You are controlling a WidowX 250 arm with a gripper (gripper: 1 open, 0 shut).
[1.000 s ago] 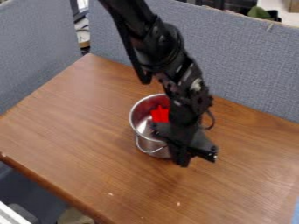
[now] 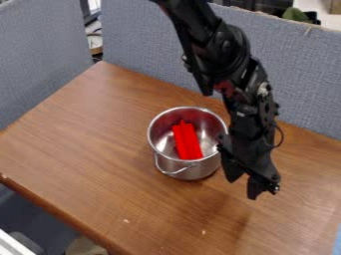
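A silver metal pot point(image 2: 167, 162) with a wire handle sits on the wooden table, a red block point(image 2: 188, 140) lying inside it. My black gripper point(image 2: 250, 175) is low over the table just right of the pot, outside its rim, fingers pointing down. Whether anything is between the fingers is hard to see; none shows.
The wooden table point(image 2: 94, 149) is clear to the left and in front of the pot. Grey padded panels point(image 2: 266, 60) border it at the back and left.
My gripper has moved right, from over the pot to beside it, uncovering the red block, which is still in the pot.
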